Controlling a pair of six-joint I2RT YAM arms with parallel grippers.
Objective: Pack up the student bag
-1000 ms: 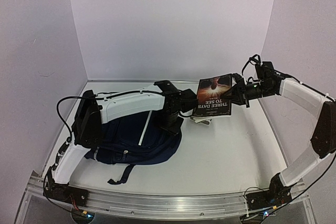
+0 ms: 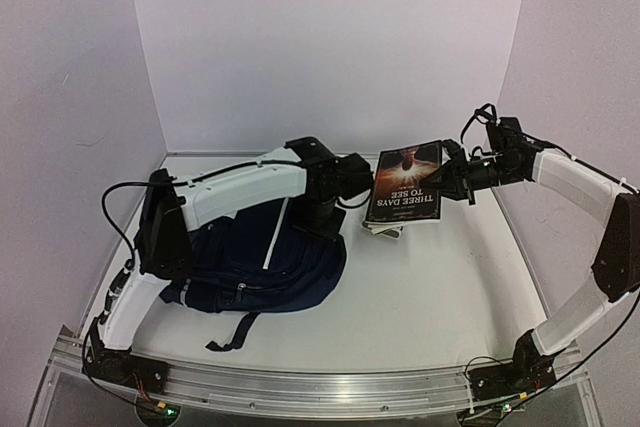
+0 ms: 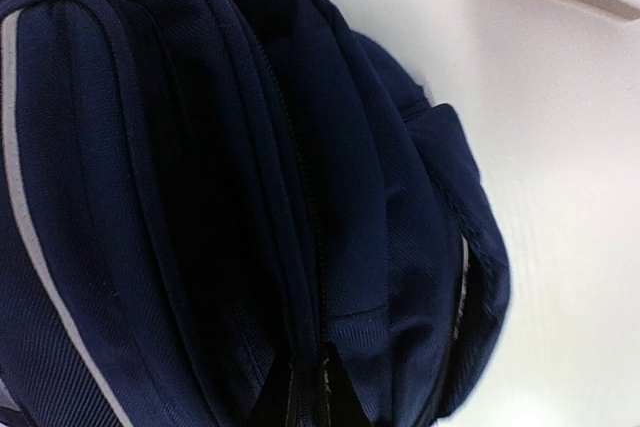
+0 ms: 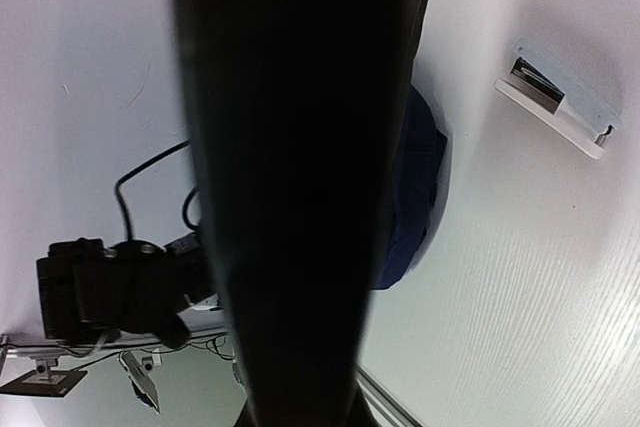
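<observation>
A dark navy backpack [image 2: 270,282] lies on the left half of the table, partly hidden under my left arm. In the left wrist view the bag's opening [image 3: 200,187] gapes as a dark gap beside a folded fabric edge. That edge runs down between the tips of my left gripper, which is shut on it. To the right, my right gripper [image 2: 445,184] is shut on a book [image 2: 405,187] with a dark cover titled "Three Days to See", held above the table. Edge-on, the book [image 4: 290,197] blocks the middle of the right wrist view.
A white stapler [image 4: 560,97] lies on the table, mostly covered by the book from above. The bag's strap [image 2: 235,332] trails towards the front edge. Bare table [image 2: 430,297] fills the front right, with walls on both sides.
My left arm has shifted slightly towards the back of the table over the bag, with its gripper staying near the bag's right end. The right arm and the book have kept still.
</observation>
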